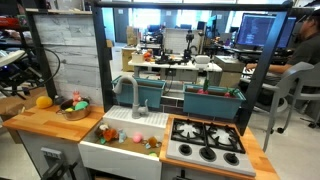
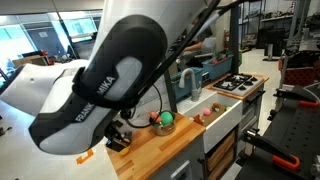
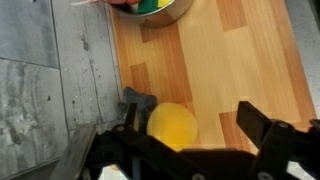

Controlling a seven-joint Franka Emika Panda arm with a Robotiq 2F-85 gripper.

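A round yellow-orange object (image 3: 172,127) lies on the wooden counter. In the wrist view it shows low in the picture, between the spread fingers of my gripper, which is open. Part of it is covered by the gripper body. Beside it is a small dark shape (image 3: 138,102) that I cannot identify. Exterior view 1 shows the same yellow-orange object (image 1: 44,102) at the counter's left end, with the gripper to its left. In exterior view 2 the dark gripper (image 2: 120,138) is low over the counter and hides most of that spot.
A metal pot (image 1: 73,110) with colourful items stands to the right of the yellow-orange object. Farther right are a white sink (image 1: 115,158) with toys in it, a faucet (image 1: 133,95) and a stove (image 1: 207,145). A grey plank wall (image 1: 75,60) backs the counter.
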